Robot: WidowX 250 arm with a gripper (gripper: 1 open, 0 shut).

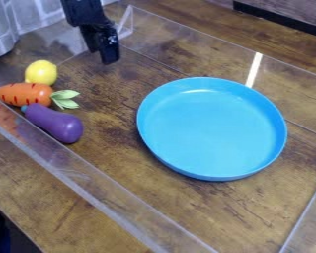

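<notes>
My dark gripper (103, 47) is at the upper left, above the wooden surface, behind a group of toy produce; whether it is open or shut is unclear. Below it on the left lie a yellow lemon (40, 72), an orange carrot (23, 94) with green leaves and a purple eggplant (55, 125). A large light blue plate (211, 128) takes up the right middle.
Clear plastic walls border the wooden work area (161, 208). A pale object (5, 25) stands in the top left corner. Bare wood lies between the gripper and the plate and along the back.
</notes>
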